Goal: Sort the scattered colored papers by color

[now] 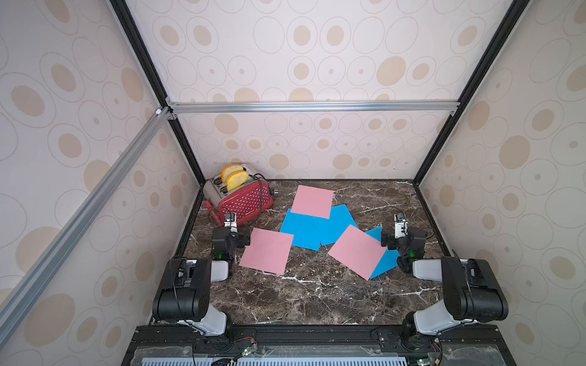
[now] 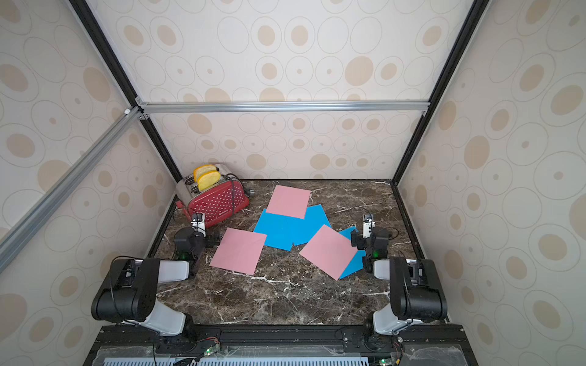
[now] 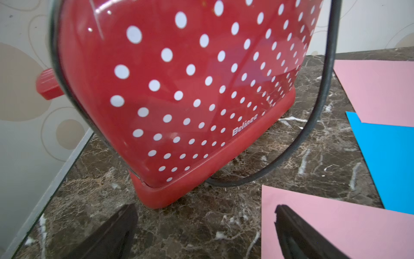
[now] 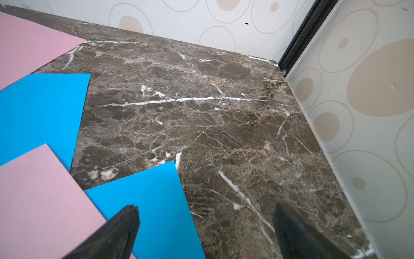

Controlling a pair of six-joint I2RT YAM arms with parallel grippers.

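Observation:
Three pink papers are spread over the marble table: a back one (image 1: 312,201), a left one (image 1: 267,251) and a right one (image 1: 358,251). Blue papers (image 1: 303,230) lie in the middle, overlapped by the back pink sheet and touched by the right one. Another blue paper (image 1: 384,264) is partly covered by the right pink sheet. My left gripper is open above the table beside the left pink paper, nothing between its fingers. Over the right-hand blue paper, my right gripper also stands open and empty.
A red polka-dot toaster (image 1: 244,201) with yellow slices (image 1: 234,176) and a dark cord (image 3: 317,108) occupies the back left, close ahead of the left gripper. Bare marble (image 1: 305,299) lies along the front and at the back right. Patterned walls enclose the table.

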